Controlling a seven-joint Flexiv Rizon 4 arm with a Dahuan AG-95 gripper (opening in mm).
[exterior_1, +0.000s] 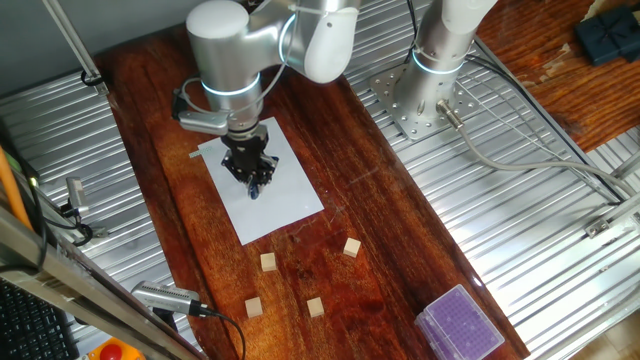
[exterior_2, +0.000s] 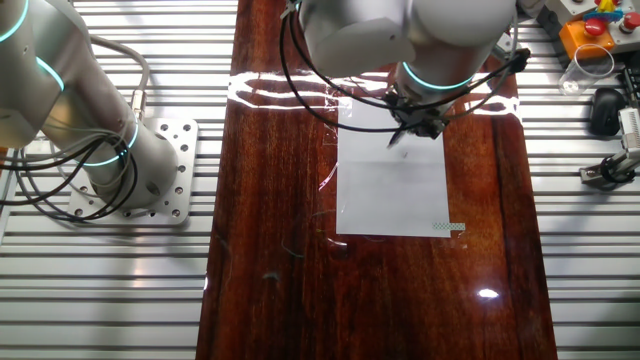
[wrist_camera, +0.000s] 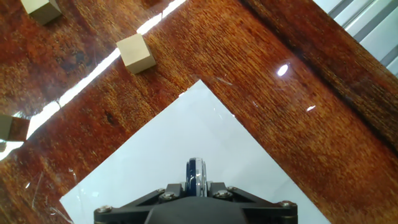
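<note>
My gripper hangs over a white sheet of paper (exterior_1: 264, 205), its fingers drawn together. In the wrist view a slim, shiny, dark-blue and silvery tip shows at their centre. I cannot tell whether that is the closed fingertips alone or a thin thing between them. Exterior view 2 shows the gripper (exterior_2: 415, 125) over the end of the paper (exterior_2: 395, 200) away from the taped corner. Whether the tip touches the paper is unclear.
Several pale wooden cubes lie beyond the paper, among them one cube (exterior_1: 352, 247) to the right and another cube (exterior_1: 268, 262) closer to the sheet. A purple box (exterior_1: 461, 325) stands at the table's corner. A grey camera (exterior_1: 167, 298) sits by the left edge.
</note>
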